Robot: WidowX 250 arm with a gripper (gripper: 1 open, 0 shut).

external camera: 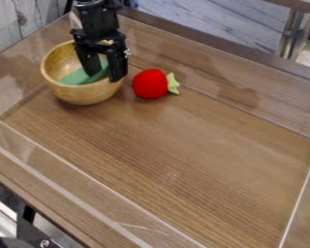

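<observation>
A yellow bowl [82, 91] sits at the upper left of the wooden table. Inside it is a green object [80, 76]. The black gripper [101, 60] hangs over the bowl, its lower end at the bowl's right rim. Just right of the bowl lies a red object with light green leaves [150, 84], like a strawberry or tomato.
The front and right of the table are clear. A grey wall edge [18, 44] runs along the left, and a wooden ledge shows at the top right.
</observation>
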